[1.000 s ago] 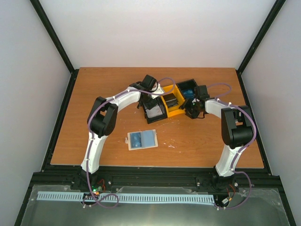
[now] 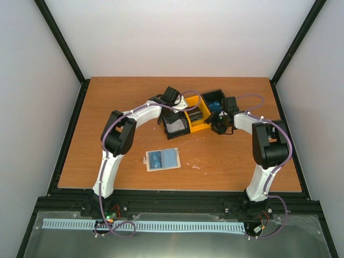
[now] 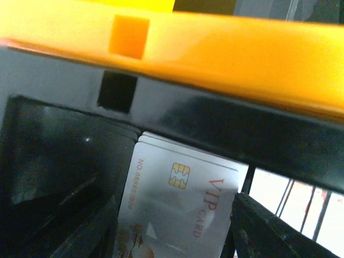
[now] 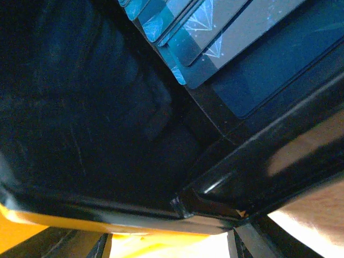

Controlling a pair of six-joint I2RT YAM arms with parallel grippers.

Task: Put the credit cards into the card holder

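A light card holder (image 2: 162, 159) with blue faces lies flat at the front of the table. Silver VIP cards (image 3: 177, 185) stand stacked in the left black bin (image 2: 184, 132). Over that bin is my left gripper, part open, its fingers at either side of the front card; whether they touch it is hard to tell. Blue cards (image 4: 209, 37) fill part of the right black bin (image 4: 107, 97). My right gripper is part open by that bin's rim and the yellow bin, with no card seen between its fingers.
Between the two black bins sits the yellow bin (image 2: 200, 126), with dark cards (image 2: 194, 114) inside. All three bins stand joined at a slant. Bare table (image 2: 231, 166) lies to the front right, and the left side is clear.
My left gripper has shifted very slightly at the left bin. The right arm, the bins and the card holder look unmoved.
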